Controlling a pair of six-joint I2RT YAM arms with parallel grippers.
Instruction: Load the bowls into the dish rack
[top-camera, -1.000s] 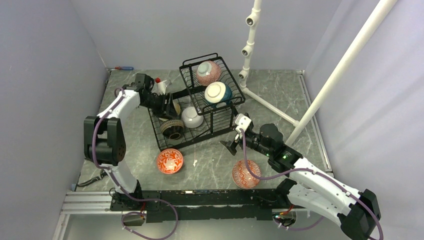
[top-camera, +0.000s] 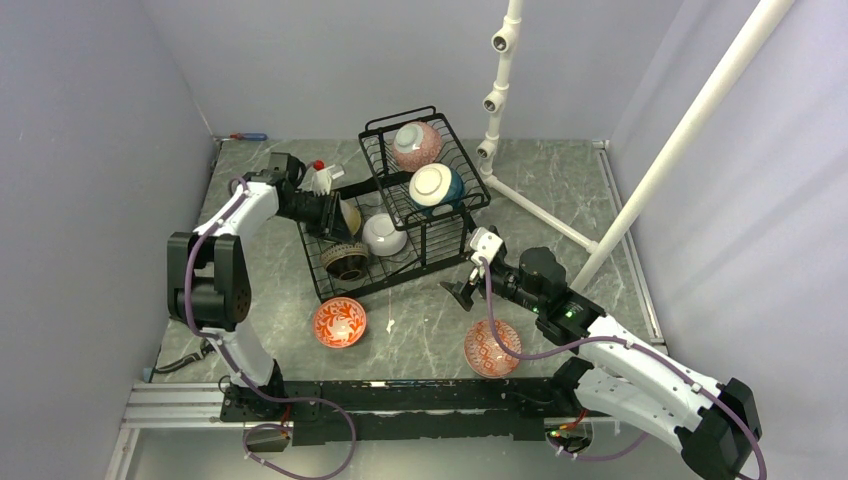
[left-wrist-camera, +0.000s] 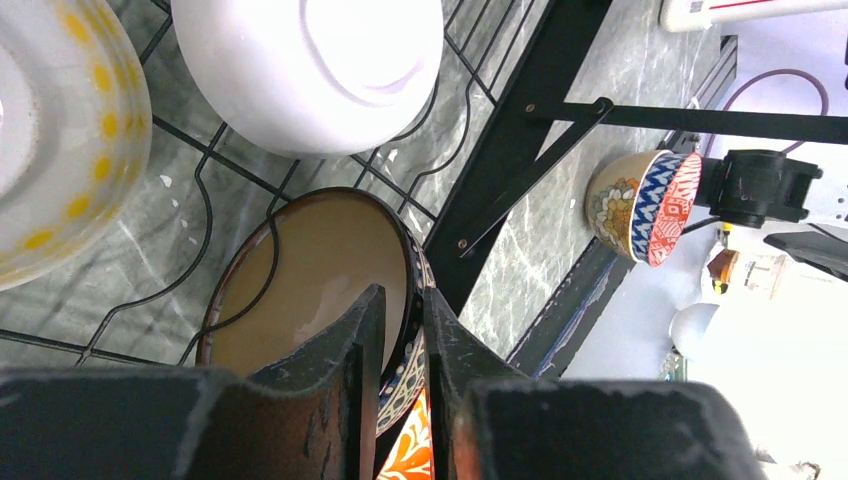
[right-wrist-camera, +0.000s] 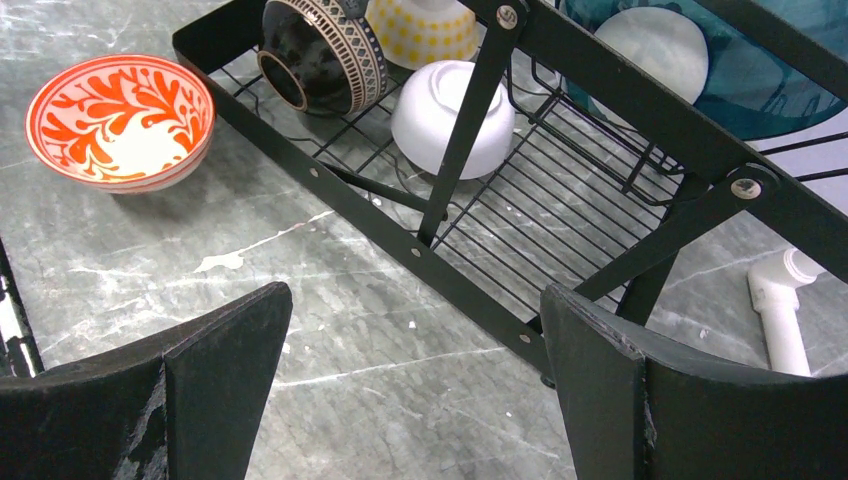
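Observation:
The dark patterned bowl (top-camera: 345, 262) lies tilted in the rack's lower tier, beside a white bowl (top-camera: 384, 234) and a yellow-dotted bowl (left-wrist-camera: 75, 150). My left gripper is over the dark bowl, fingers close together at its patterned rim; whether they grip it is unclear. A pink bowl (top-camera: 422, 150) and blue bowl (top-camera: 450, 200) sit on the upper tier. On the counter are an orange bowl (top-camera: 340, 321) and a patterned orange bowl (top-camera: 491, 350). My right gripper stands open, empty, in front of the rack (right-wrist-camera: 290, 160).
White pipes (top-camera: 540, 215) run along the back right of the counter. The counter front between the two orange bowls is clear. A knife-like tool (top-camera: 180, 362) lies at the front left.
My left gripper has shifted slightly toward the front of the rack, over the dark bowl. The right arm has not moved.

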